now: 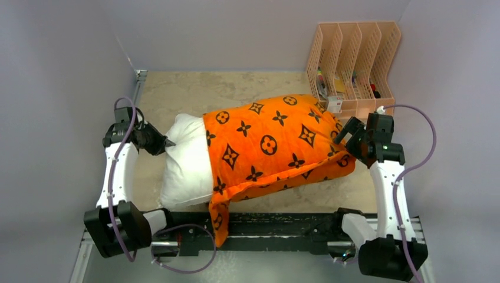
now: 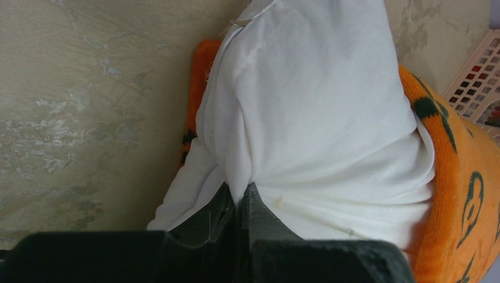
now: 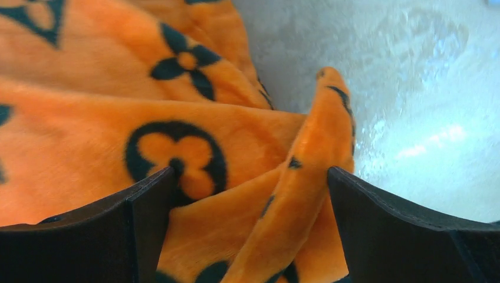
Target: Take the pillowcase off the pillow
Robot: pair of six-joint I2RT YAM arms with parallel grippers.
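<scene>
Across the table lies a white pillow (image 1: 187, 165), its left end bare and the rest inside an orange pillowcase (image 1: 268, 147) with dark flower patterns. My left gripper (image 1: 169, 144) is shut on the pillow's left edge; in the left wrist view a fold of white cloth (image 2: 239, 141) runs into its closed fingertips. At the case's right end, my right gripper (image 1: 342, 135) stands open. The right wrist view shows a raised orange fold (image 3: 312, 159) between its spread fingers, not clamped. The case's loose lower-left corner (image 1: 219, 227) hangs over the front edge.
A pink divided organizer (image 1: 348, 109) holding small items stands at the back right, close to the right gripper. Bare tabletop (image 1: 200, 88) shows behind the pillow. A black rail (image 1: 271, 224) runs along the front.
</scene>
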